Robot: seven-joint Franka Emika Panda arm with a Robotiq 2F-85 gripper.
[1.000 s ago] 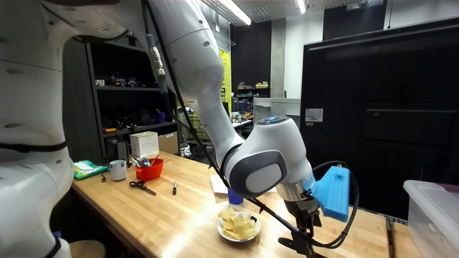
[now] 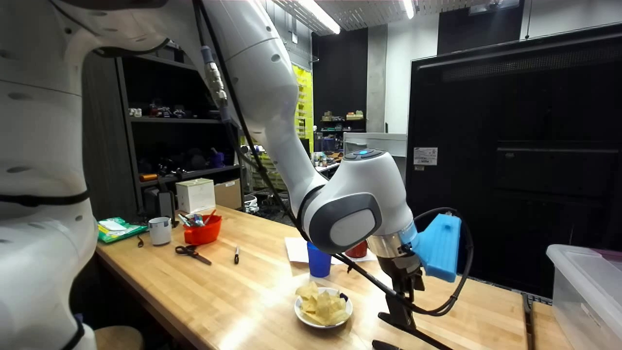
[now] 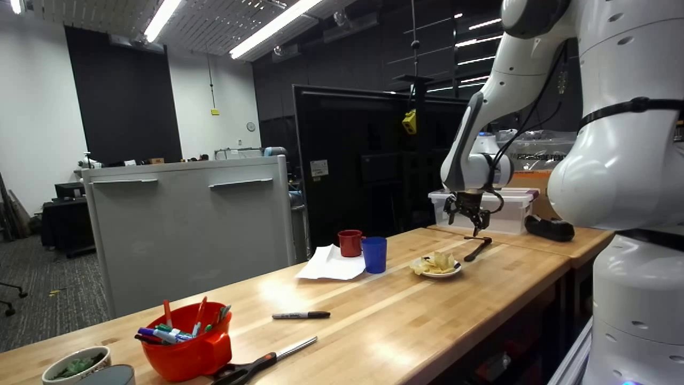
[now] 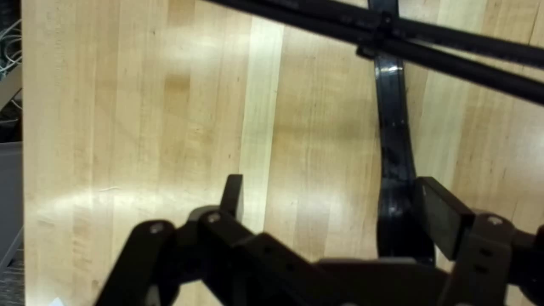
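Observation:
My gripper stands open in the wrist view, its two fingers well apart. A long black tool [image 4: 392,127] runs down the right side of that view. Its wider lower end lies close to the right finger [image 4: 443,216], partly overlapped by it; whether they touch I cannot tell. In exterior view 2 the tool [image 3: 478,249] lies on the table, with a handle and a crosswise far end, and my gripper [image 3: 477,231] is just above that end. Exterior view 1 shows the gripper [image 2: 402,318] low over the table, near the tool's dark parts.
A plate of chips [image 3: 437,264] sits near the tool, with a blue cup [image 3: 374,254] and red mug [image 3: 350,243] beyond. A clear plastic bin [image 2: 586,291] stands at the right. Black cables [image 4: 459,61] cross the wrist view. Bare table lies left of the tool there.
In exterior view 1 my arm's wrist and gripper have moved up and a little to the left. The red mug and more of the black tool now show. The plate has stayed put.

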